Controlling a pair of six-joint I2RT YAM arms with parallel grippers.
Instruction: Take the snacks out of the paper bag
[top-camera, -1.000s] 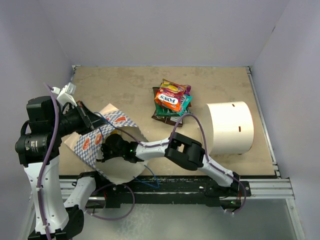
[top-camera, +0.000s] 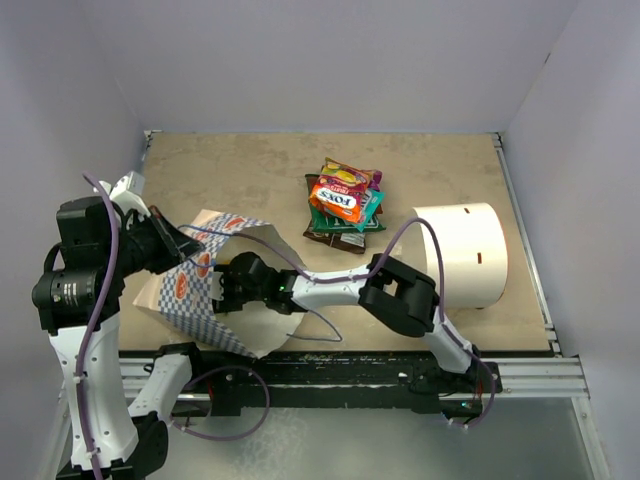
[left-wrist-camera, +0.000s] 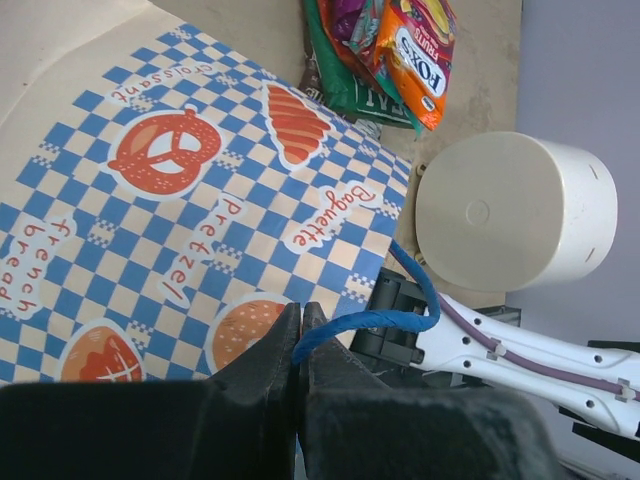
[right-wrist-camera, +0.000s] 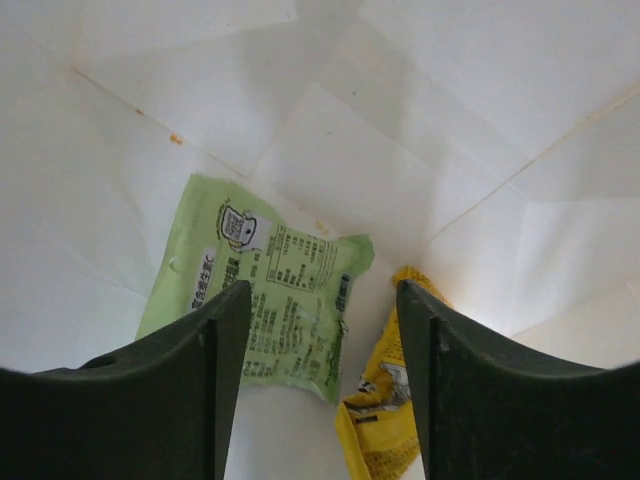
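Note:
The paper bag (top-camera: 188, 312), blue-checked with bakery prints, lies tipped with its mouth to the right. At its upper edge my left gripper (top-camera: 198, 245) is shut on a blue cord handle (left-wrist-camera: 375, 319), which loops out between the closed tips. My right gripper is inside the bag; in the right wrist view this gripper stands open. A pale green packet (right-wrist-camera: 285, 275) lies below, partly between the fingers, and a yellow packet (right-wrist-camera: 392, 420) is by the right finger. Neither appears gripped. Several snack packets (top-camera: 345, 200) lie piled outside on the table.
A large white cylinder (top-camera: 475, 255) lies on its side at the right of the table. The right forearm (top-camera: 330, 290) stretches across the front into the bag. Free table surface surrounds the snack pile. A second blue cord handle (top-camera: 318, 337) hangs at the bag's lower side.
The bag has shifted and its mouth has changed shape. The left gripper keeps the handle.

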